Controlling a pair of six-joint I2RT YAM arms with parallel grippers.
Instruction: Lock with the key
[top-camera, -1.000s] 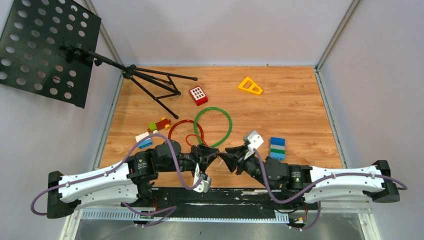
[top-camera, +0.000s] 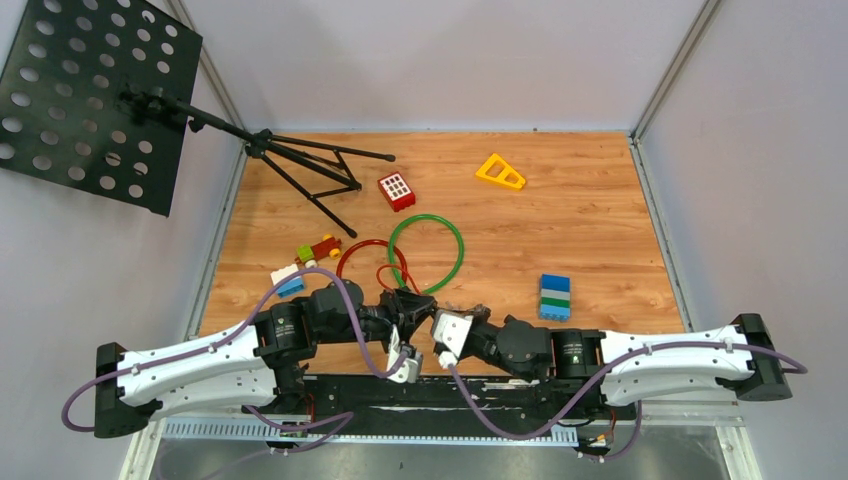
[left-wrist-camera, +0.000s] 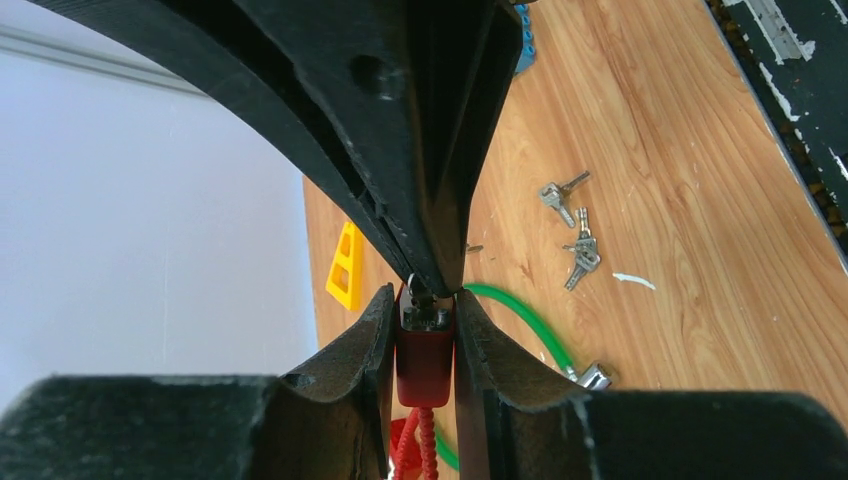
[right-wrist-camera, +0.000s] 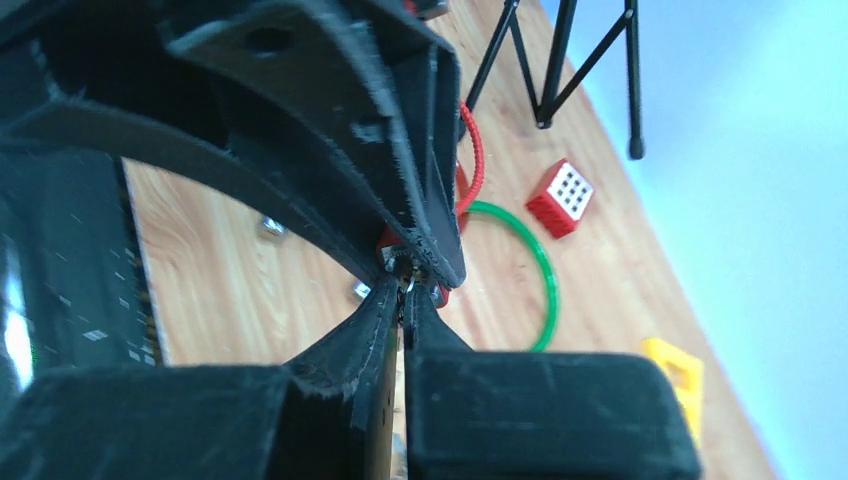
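In the left wrist view, my left gripper is shut on a red lock body (left-wrist-camera: 425, 368), its red cable (left-wrist-camera: 428, 440) trailing below. Against the lock's metal end are the tips of my right gripper, which is shut. A small metal bit (left-wrist-camera: 417, 287) shows where those fingertips meet the lock; whether it is a key held between them is too hidden to tell. From above, the two grippers meet nose to nose near the table's front, and the lock's end is covered.
Loose keys (left-wrist-camera: 583, 250) lie on the wood near a green ring lock (left-wrist-camera: 520, 310). A red box (top-camera: 396, 191), yellow triangle (top-camera: 500, 172), blue-green blocks (top-camera: 555, 297) and a black stand (top-camera: 300, 165) surround the work. The table's right side is mostly clear.
The right gripper has come left up to the left one, and its wrist has rolled, the white part swinging from the far side toward the front. The left arm has stayed put.
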